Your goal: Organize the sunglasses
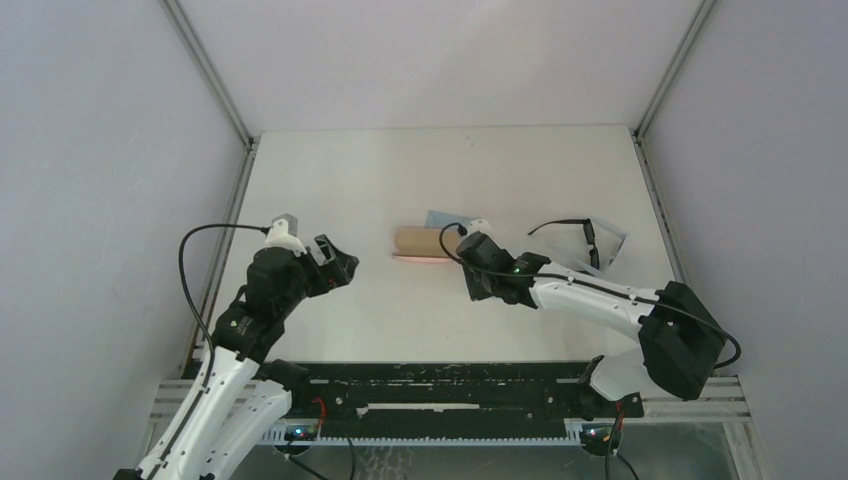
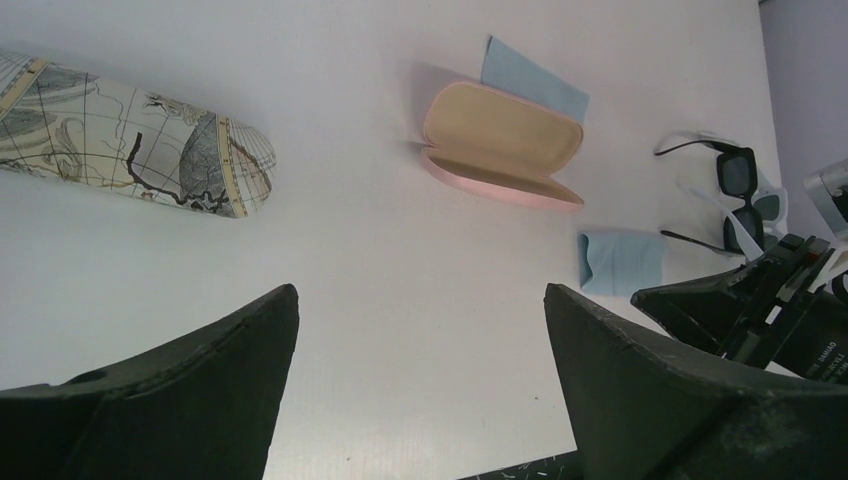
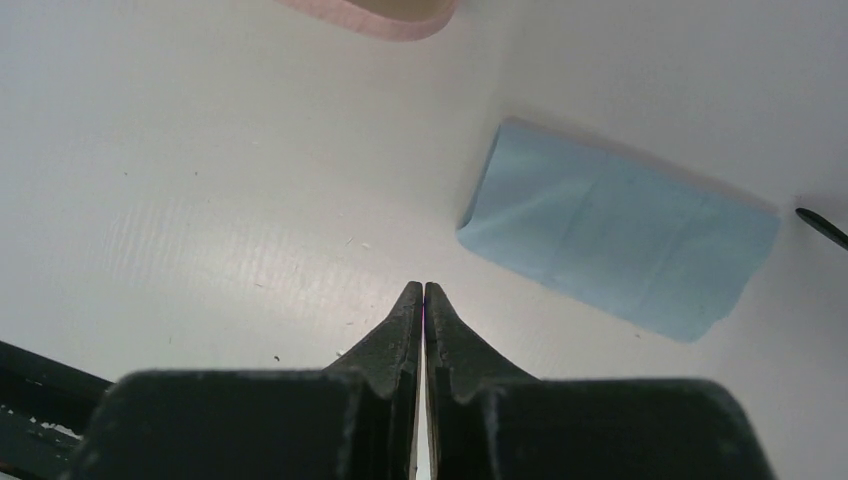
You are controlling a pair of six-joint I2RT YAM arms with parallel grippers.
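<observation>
Folded at its left edge, the blue cleaning cloth (image 3: 610, 230) lies flat on the table in the right wrist view. My right gripper is shut just left of and below it there, fingers touching, nothing between them. The pink glasses case (image 2: 505, 190) stands open and looks empty in the left wrist view. Black sunglasses (image 2: 737, 175) lie at the far right with arms unfolded, beside a second, pale-framed pair (image 2: 768, 207) they partly overlap. On the left side of the table, my left gripper (image 1: 338, 260) is open over bare surface.
Another blue cloth (image 2: 530, 78) lies behind the case, partly hidden by it. A map-patterned case (image 2: 130, 140) rests at the left of the left wrist view. The table's front centre is clear.
</observation>
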